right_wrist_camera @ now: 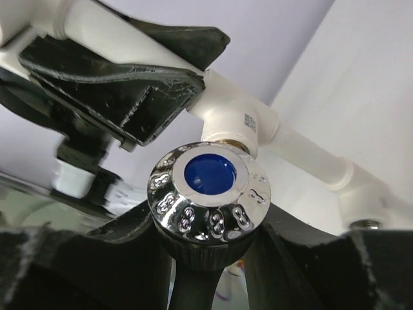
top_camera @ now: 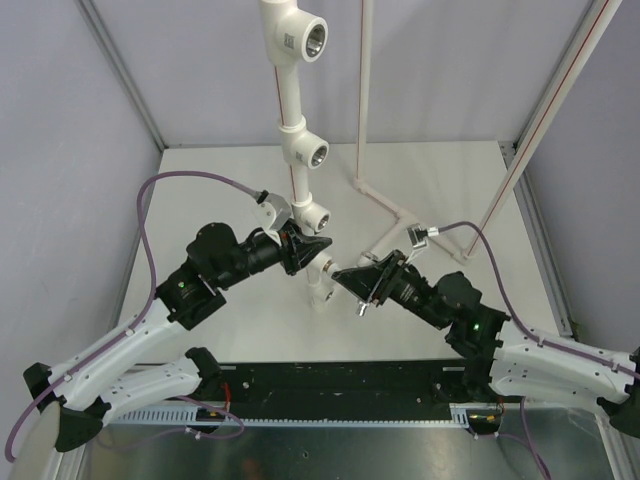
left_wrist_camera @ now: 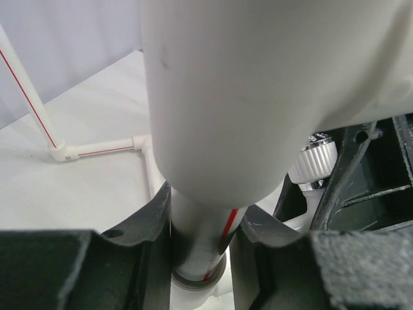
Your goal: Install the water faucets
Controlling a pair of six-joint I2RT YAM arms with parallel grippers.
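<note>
A white vertical pipe (top_camera: pixel 290 100) carries tee fittings with threaded sockets. My left gripper (top_camera: pixel 298 245) is part open round this pipe below a tee, its fingers still moving. My right gripper (top_camera: pixel 365 280) grips a chrome faucet with a blue-capped knob (right_wrist_camera: pixel 210 174), held at a lower tee fitting (right_wrist_camera: pixel 229 126), where a little brass thread shows behind the knob. Whether the faucet is seated in the socket is hidden.
A thinner white pipe frame (top_camera: pixel 398 215) stands on the board behind my right arm. The board (top_camera: pixel 200 170) is clear at the back left. Grey walls border both sides.
</note>
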